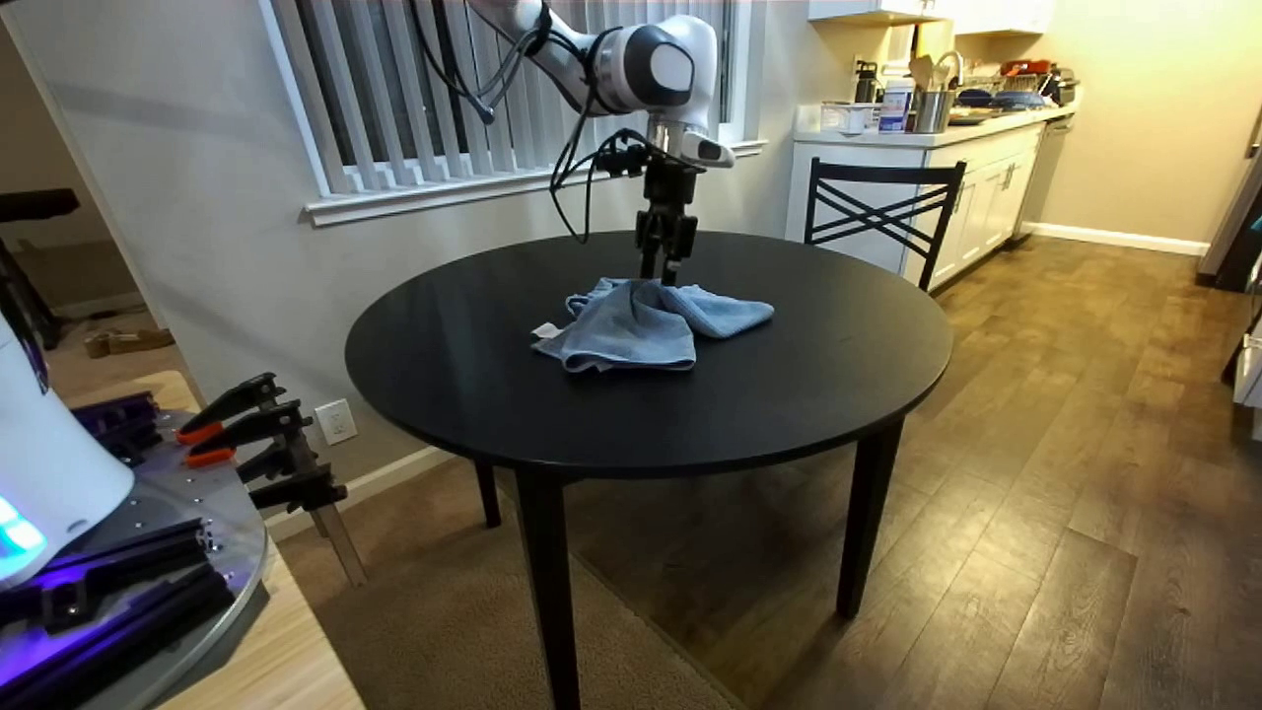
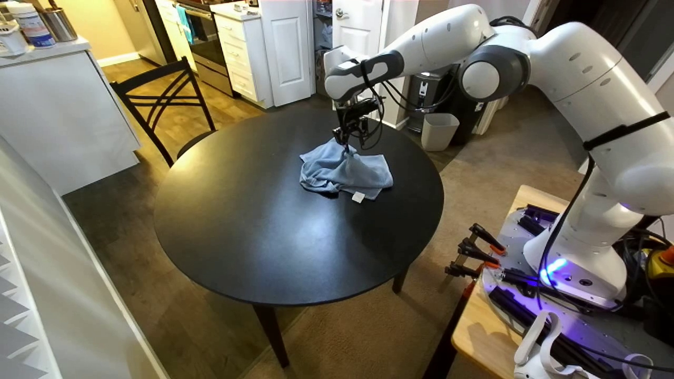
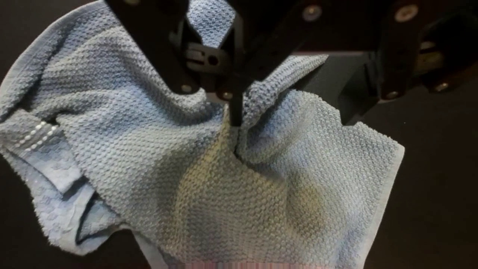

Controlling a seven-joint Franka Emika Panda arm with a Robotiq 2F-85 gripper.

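A crumpled light-blue cloth [image 1: 639, 327] lies in folds on the round black table [image 1: 473, 396], a small white tag [image 2: 358, 197] at one edge. My gripper [image 1: 659, 272] points straight down at the cloth's far side, fingertips at the height of its raised folds. In the wrist view the fingers [image 3: 236, 110] are well apart; the left one meets a ridge of the cloth [image 3: 148, 148], while the right one [image 3: 358, 101] is over its upper right edge. No fold looks clamped between them. In exterior view 2 the gripper [image 2: 345, 146] partly hides the contact.
Bare tabletop surrounds the cloth on every side. A black chair [image 1: 881, 213] stands behind the table, near the kitchen counter [image 1: 911, 138]. The window sill [image 1: 438, 199] and wall are close behind the table. Cables [image 1: 565, 166] hang beside the wrist.
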